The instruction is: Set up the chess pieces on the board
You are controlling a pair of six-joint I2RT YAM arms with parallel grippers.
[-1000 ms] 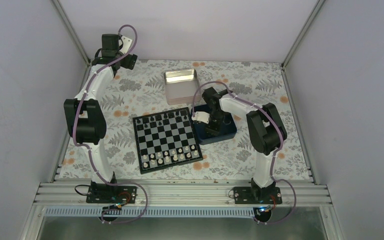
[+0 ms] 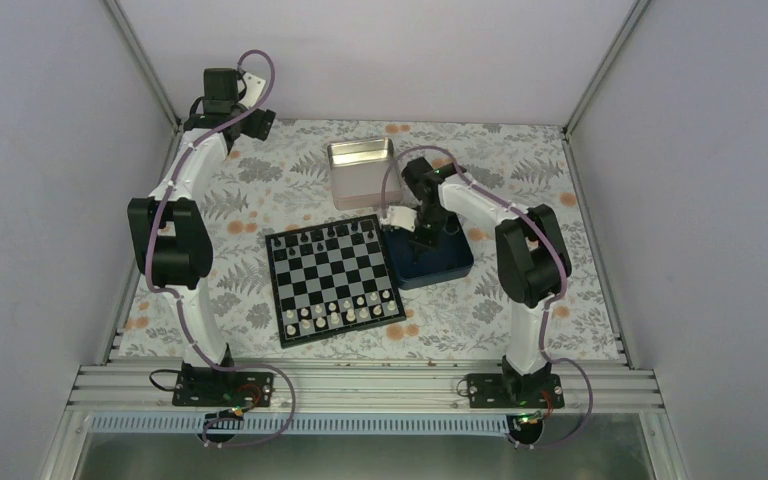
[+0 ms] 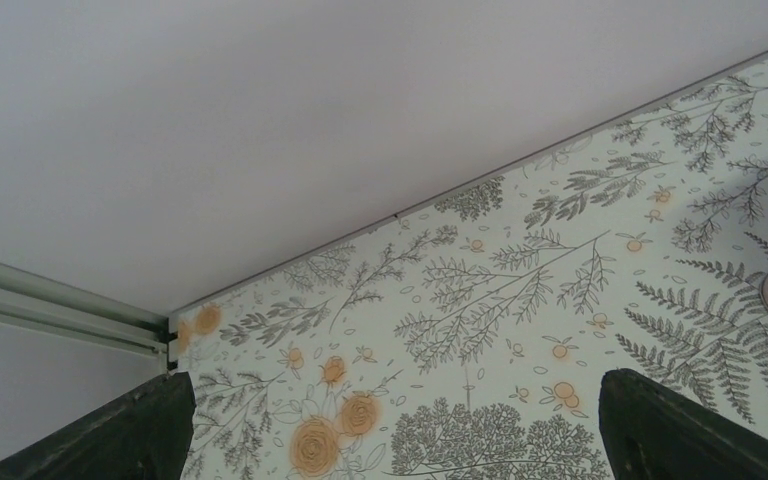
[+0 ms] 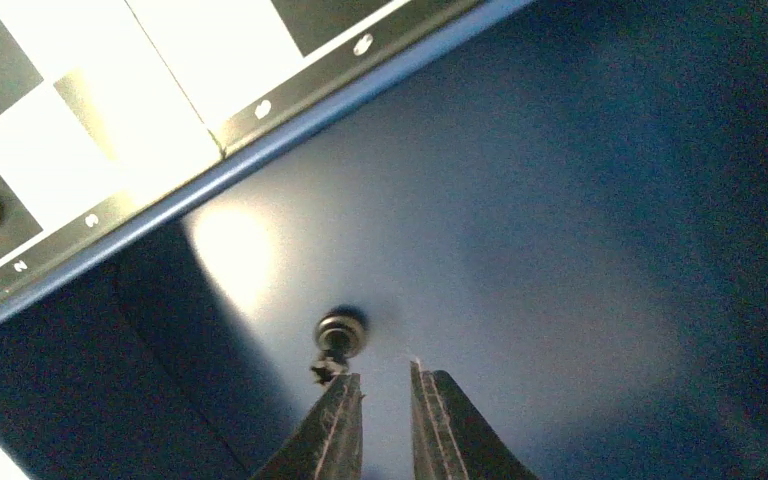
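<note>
The chessboard (image 2: 330, 280) has white pieces along its near side and dark pieces along its far side. A dark blue tray (image 2: 435, 268) sits to its right. My right gripper (image 2: 422, 238) is over the tray; in the right wrist view, a dark chess piece (image 4: 338, 340) shows in the tray, just beside the fingertips (image 4: 428, 395). Whether they grip anything is unclear. My left gripper (image 2: 258, 122) is open and empty at the back left, over bare table.
A metal-and-pink tray (image 2: 362, 180) stands behind the board. Walls bound the table at the back and sides. The patterned table (image 2: 240, 190) is clear at the left and far right.
My right gripper and arm have risen and shifted slightly toward the back over the blue tray. The left arm is unmoved.
</note>
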